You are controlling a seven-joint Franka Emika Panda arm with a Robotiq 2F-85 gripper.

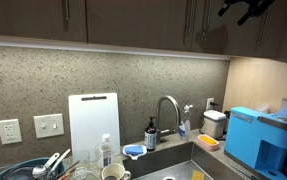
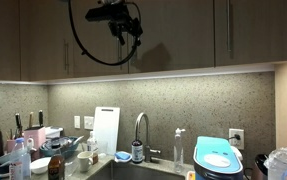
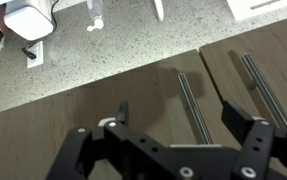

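My gripper is open, its two black fingers (image 3: 120, 113) spread wide with nothing between them. Ahead of it in the wrist view is a dark wood cabinet door (image 3: 93, 118), seen tilted. A slim metal handle (image 3: 193, 105) lies between the fingers in the image; contact is not visible. Farther right, a second bar handle (image 3: 265, 88) sits on the neighbouring door. In exterior view 1 the gripper (image 1: 235, 13) is high at the upper right, in front of the upper cabinets (image 1: 133, 22). The arm (image 2: 113, 14) also shows high up in exterior view 2.
Below the cabinets are a sink (image 1: 180, 157), a tall faucet (image 1: 161, 112), a soap bottle (image 1: 151, 133) and a white cutting board (image 1: 94, 122). A blue appliance (image 1: 255, 138) stands at the right. Mugs and utensils crowd the left counter. The space in front of the cabinets is clear.
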